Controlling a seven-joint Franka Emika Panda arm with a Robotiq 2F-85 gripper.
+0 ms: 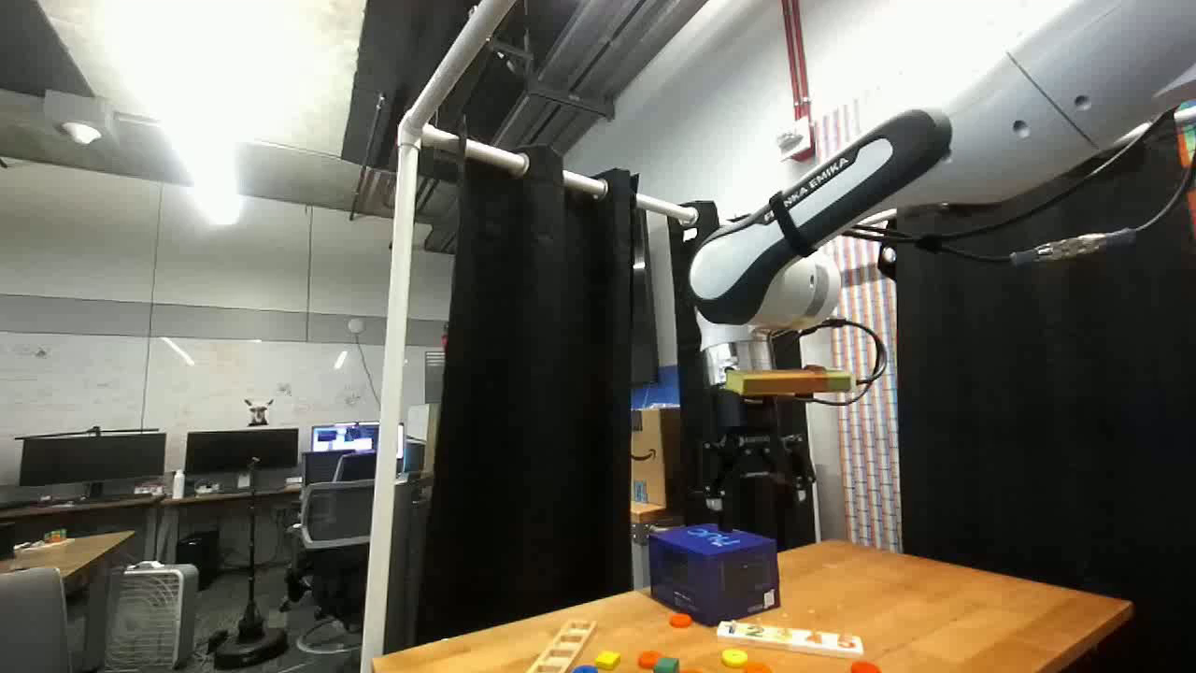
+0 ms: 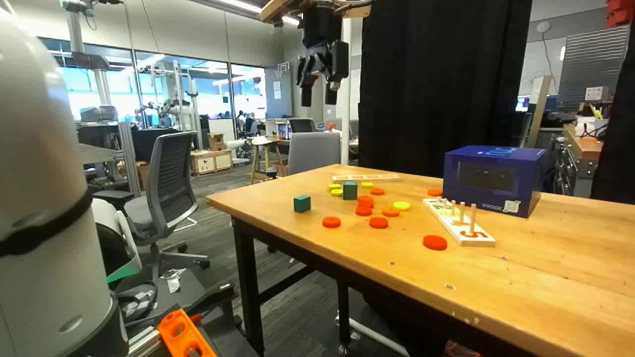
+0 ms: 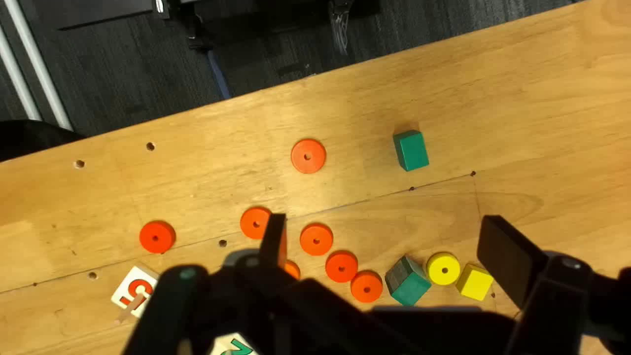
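Observation:
My gripper (image 2: pixel 318 100) hangs open, high above the wooden table, with nothing between its fingers. In the wrist view its two dark fingers (image 3: pixel 509 260) stand wide apart over several orange discs (image 3: pixel 316 239), a yellow disc (image 3: pixel 443 268) and a yellow block (image 3: pixel 474 281), all well below. One green block (image 3: pixel 411 150) lies alone, and another green block (image 3: pixel 408 281) is beside the discs. The white numbered peg board (image 2: pixel 458 222) has upright pegs, with no rings visible on them. The gripper's body hides part of this board in the wrist view.
A blue box (image 2: pixel 494 178) stands behind the peg board. A slotted wooden strip (image 2: pixel 366 178) lies at the far side of the table (image 2: pixel 553 256). Bare wood stretches toward the table's near right. Black curtains (image 1: pixel 527 381) hang behind.

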